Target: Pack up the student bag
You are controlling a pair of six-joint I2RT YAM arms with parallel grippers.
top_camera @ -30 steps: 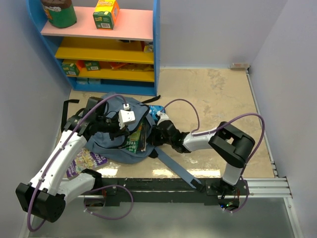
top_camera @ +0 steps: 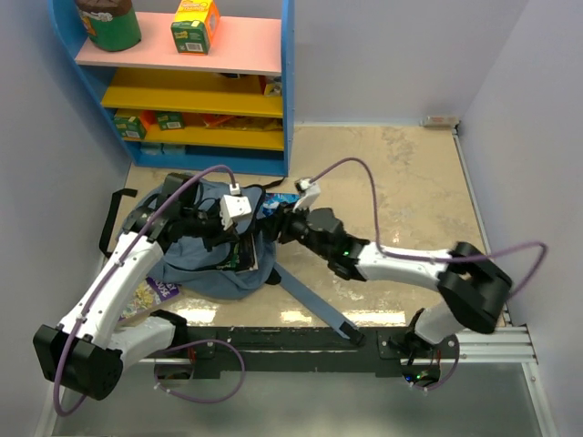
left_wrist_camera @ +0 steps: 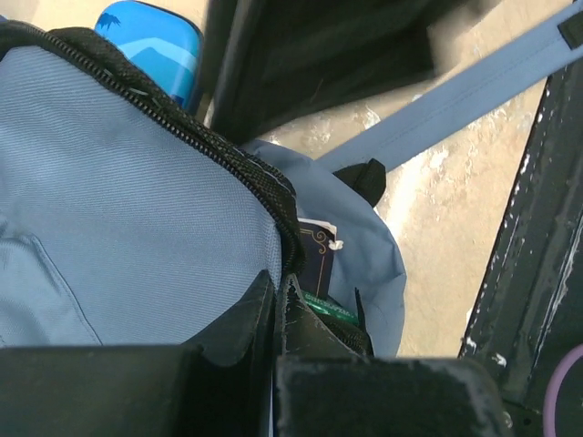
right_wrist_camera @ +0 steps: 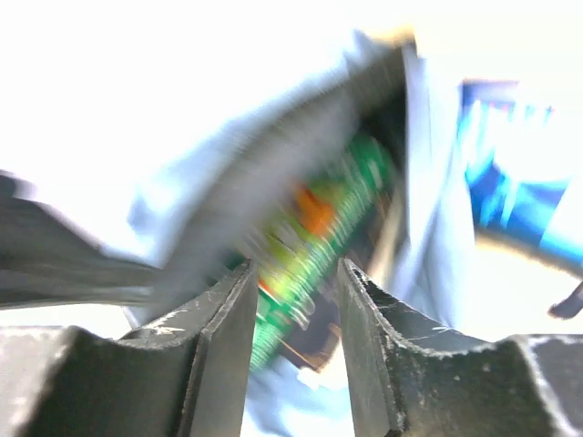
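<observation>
The blue bag point(top_camera: 219, 280) lies at the left, its mouth facing right. My left gripper is shut on the bag's edge by the black zipper point(left_wrist_camera: 187, 135); the cloth runs in between its fingertips. Inside the mouth show a green item with orange point(right_wrist_camera: 314, 237) and a dark book point(left_wrist_camera: 317, 259). My right gripper is part open at the mouth, its fingers apart and nothing seen held between them. A light-blue case point(left_wrist_camera: 150, 45) lies on the floor behind the right gripper. The right wrist view is blurred and overexposed.
A purple packet point(top_camera: 150, 293) lies left of the bag. The blue shelf point(top_camera: 228, 162) stands behind, with boxes on it. A bag strap point(top_camera: 314, 300) stretches to the front edge. Floor to the right is free.
My right gripper has moved up and slightly back from beside the mouth, its arm raised. The bag's mouth looks narrower than a second ago. The left arm has barely moved.
</observation>
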